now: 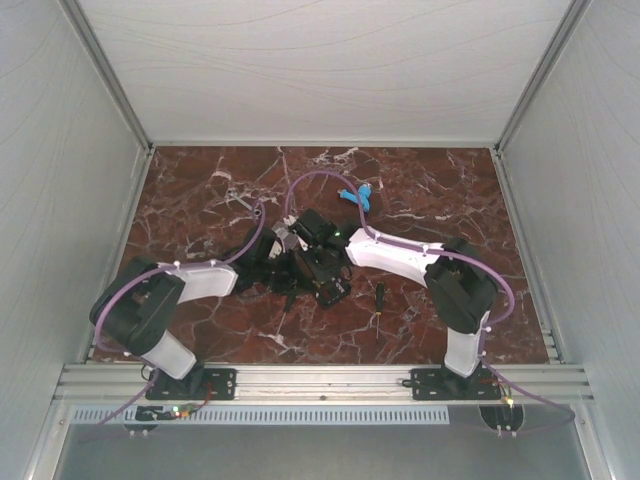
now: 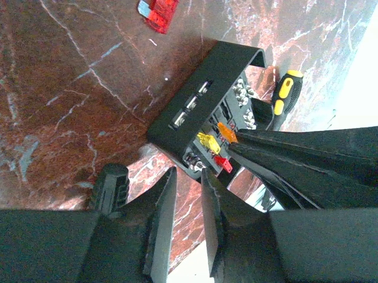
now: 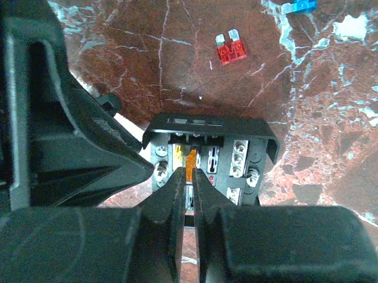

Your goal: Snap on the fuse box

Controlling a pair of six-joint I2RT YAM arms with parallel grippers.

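The black fuse box [image 3: 255, 159] lies open on the marble table, holding yellow [image 2: 208, 141], orange [image 3: 191, 158] and red [image 2: 222, 163] fuses. My left gripper is at the box's near corner in its wrist view, apparently shut on the box, though the contact is partly hidden. My right gripper has its fingertips close together at the orange fuse; whether they grip it is unclear. In the left wrist view, that gripper reaches over the box from the right.
A loose red fuse lies beyond the box, with a blue piece [image 3: 301, 6] farther off. A blue tool [image 1: 356, 197] lies at the back, a screwdriver [image 1: 379, 305] right of the box.
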